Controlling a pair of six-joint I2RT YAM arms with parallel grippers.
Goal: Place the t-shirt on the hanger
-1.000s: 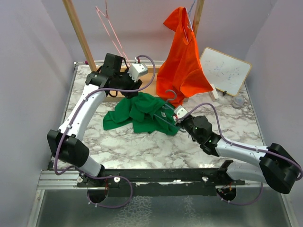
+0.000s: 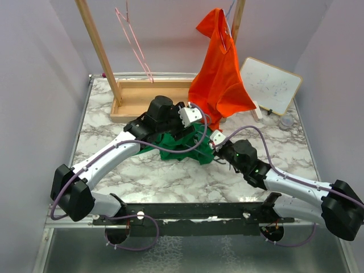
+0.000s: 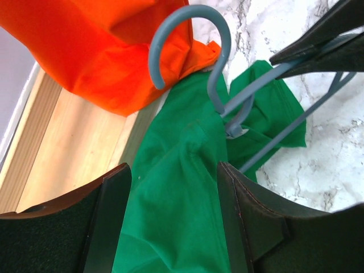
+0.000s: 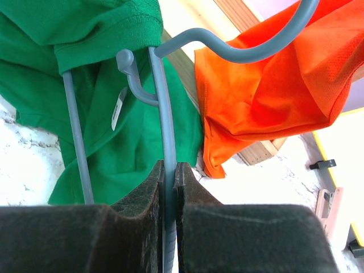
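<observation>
A green t shirt [image 3: 176,222] lies crumpled on the marble table, with a grey-blue hanger [image 4: 168,125] reaching into it and its hook above the cloth. My right gripper is shut on the hanger's bar at the right of the shirt. My left gripper hangs open over the shirt, close to the hook, with green cloth visible between and below its fingers. In the top view the left arm hides much of the shirt.
An orange garment [image 2: 216,74] hangs from a rack at the back, close beside the shirt. A wooden tray [image 2: 136,91], a whiteboard [image 2: 270,82] and a cup [image 2: 286,121] stand behind. The front of the table is clear.
My left arm has swung right and toward the front, from above the tray to over the shirt near the hanger. The right arm has moved slightly toward the front.
</observation>
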